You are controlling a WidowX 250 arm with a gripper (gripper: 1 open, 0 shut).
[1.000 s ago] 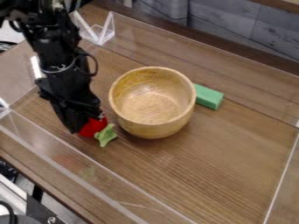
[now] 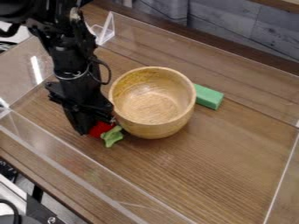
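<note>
The black robot gripper [image 2: 93,121] is low over the wooden table, just left of the tan bowl [image 2: 152,96]. Its lower end is around or against a red object [image 2: 100,129] with a green leafy top [image 2: 112,136], perhaps a toy strawberry or similar item. The gripper partly hides the red part, and whether its fingers are closed on it cannot be seen clearly.
A green block [image 2: 205,96] lies right of the bowl. Clear plastic pieces stand at the upper left and along the left side. The front and right of the table [image 2: 222,166] are bare.
Since about a second ago, the gripper has shifted slightly. The green top sits slightly lower and to the right.
</note>
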